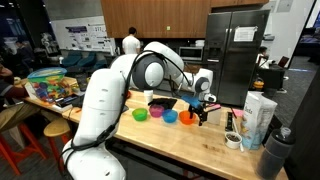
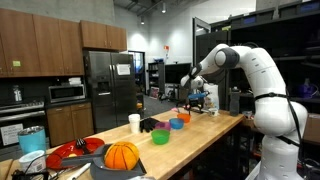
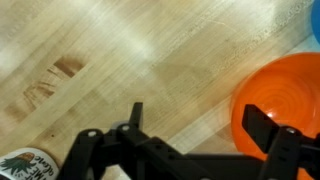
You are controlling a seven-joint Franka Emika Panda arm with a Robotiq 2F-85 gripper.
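In the wrist view an orange bowl [image 3: 290, 95] lies at the right, under one finger of my gripper. The fingers stand wide apart, with only bare wooden tabletop and the bowl's near rim showing below them. Exterior view 1 has the orange bowl [image 1: 187, 119] near the middle of the table, close beneath the gripper [image 1: 203, 116]. Beside it sit a blue bowl [image 1: 170, 116], a pink bowl [image 1: 155, 111] and a green bowl [image 1: 139, 114]. Whether the gripper touches the orange bowl cannot be told.
A white cup with a leafy print [image 3: 28, 164] shows at the wrist view's lower left. To the right stand a small white bowl [image 1: 233, 140], a tall bag [image 1: 257, 120] and a dark canister [image 1: 275, 153]. The table's front middle [image 1: 180, 145] is clear.
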